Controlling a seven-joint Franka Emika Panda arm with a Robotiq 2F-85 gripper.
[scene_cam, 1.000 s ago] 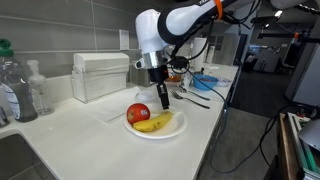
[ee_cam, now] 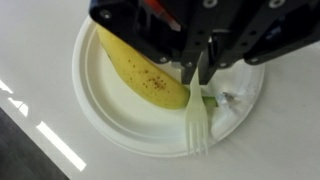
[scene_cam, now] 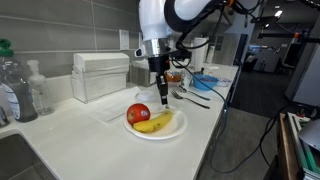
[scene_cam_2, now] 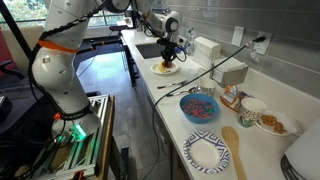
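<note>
In the wrist view a pale plastic fork hangs tines outward from my gripper, which is shut on its handle. Beneath it, on a white plate, lies a yellow banana with brown specks; the green stem end is close beside the fork. From exterior view 1, my gripper appears over the back of the plate, pointing down. A red apple sits at the plate's left, behind the banana. The fork is too small to make out clearly there.
Bottles stand by the sink at the left, and a white box is against the wall. More cutlery lies right of the plate. Farther along the counter are a blue bowl and a patterned plate.
My arm and gripper have risen slightly above the plate. The plate, apple and banana look unmoved.
</note>
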